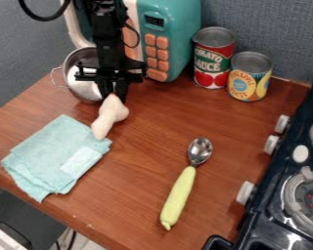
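Observation:
My black gripper (pixel 112 90) reaches down from the top left over a metal pot (pixel 82 88). Just below its fingertips is a pale tan, elongated object (pixel 110 117), like a drumstick, lying on the wooden table beside the pot; the fingertips are at its upper end, and I cannot tell whether they hold it.
A teal toy microwave (pixel 170 44) stands behind, with a tomato can (pixel 213 61) and a second can (pixel 249 78) to its right. A folded cloth (pixel 55 156) lies front left, a spoon (pixel 182 190) centre right, a black stove (pixel 290 186) at right. The middle is clear.

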